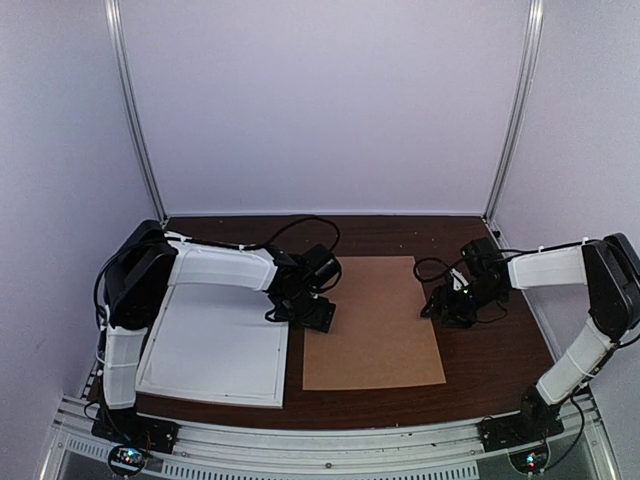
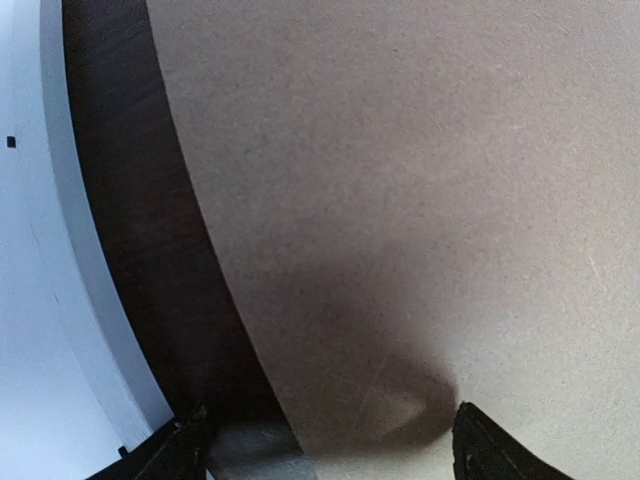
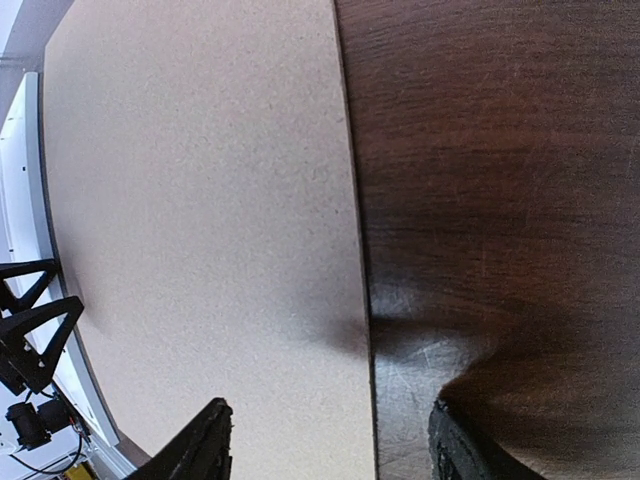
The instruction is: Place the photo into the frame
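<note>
A white frame point(image 1: 215, 350) lies left of a brown board point(image 1: 370, 350), with a narrow strip of dark table between them; the frame's rim point(image 2: 100, 300) shows in the left wrist view. My left gripper is low over that gap, fingers apart, the left finger at the frame's rim and the right one over the board point(image 2: 420, 180). My right gripper is open, straddling the board's right edge, nothing between its fingers. I cannot tell a separate photo apart.
Dark wooden table point(image 1: 490, 370) is bare to the right of the board and along the back. White walls enclose the sides and back.
</note>
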